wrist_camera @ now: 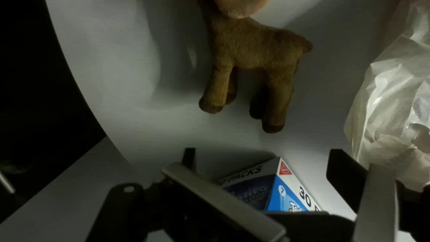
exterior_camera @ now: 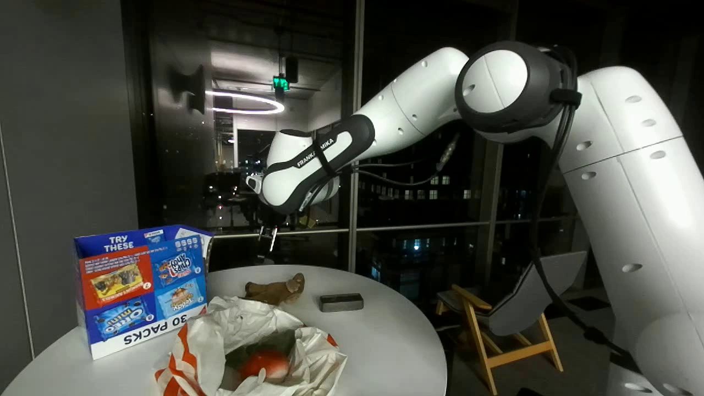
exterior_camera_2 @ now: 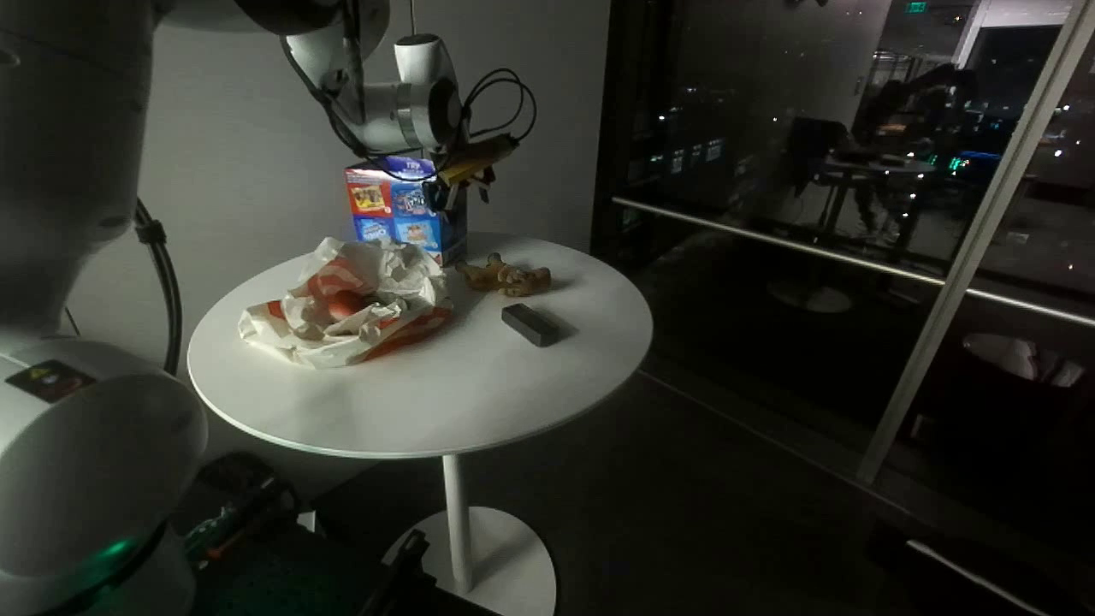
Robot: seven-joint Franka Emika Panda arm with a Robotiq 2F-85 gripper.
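A brown plush animal (wrist_camera: 258,50) lies on its side on the white round table, its legs pointing toward my gripper in the wrist view. The fingers are wide open, and no object is held between them. In exterior view 1 the gripper (exterior_camera: 268,238) hangs above the far side of the table, well over the plush (exterior_camera: 275,290). A blue snack box (exterior_camera: 142,290) stands at the left; its corner (wrist_camera: 278,189) shows below and beyond my fingers. The crumpled white-and-orange paper bag (exterior_camera_2: 349,308) lies open, a red round thing (exterior_camera: 265,365) inside it.
A dark grey rectangular block (exterior_camera: 341,302) rests to the right of the plush. Bare tabletop (exterior_camera_2: 411,400) spreads across the near side in exterior view 2. Windows stand behind the table, and a folding chair (exterior_camera: 521,310) is on the floor.
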